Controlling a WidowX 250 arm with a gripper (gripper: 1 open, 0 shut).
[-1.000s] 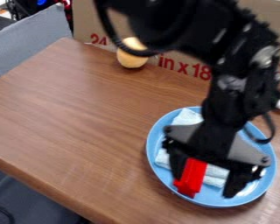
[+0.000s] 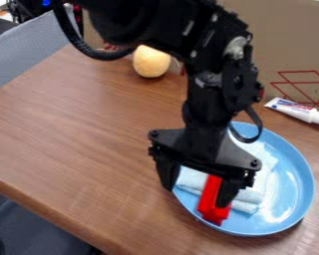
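Observation:
The black gripper (image 2: pixel 193 183) reaches down over the blue plate (image 2: pixel 290 184) at the lower right, its fingers beside a red object (image 2: pixel 211 206) that lies on a folded pale cloth (image 2: pixel 243 202) in the plate. The red object is partly covered by the gripper, and I cannot tell whether the fingers touch it.
A yellow round object (image 2: pixel 152 62) stands at the back before a cardboard box (image 2: pixel 282 45). A white tube (image 2: pixel 297 111) lies behind the plate. The wooden table (image 2: pixel 76 129) is bare on the left, with its edge along the lower left.
The arm and gripper have shifted leftward and up over the plate, uncovering more of the tube at the back right.

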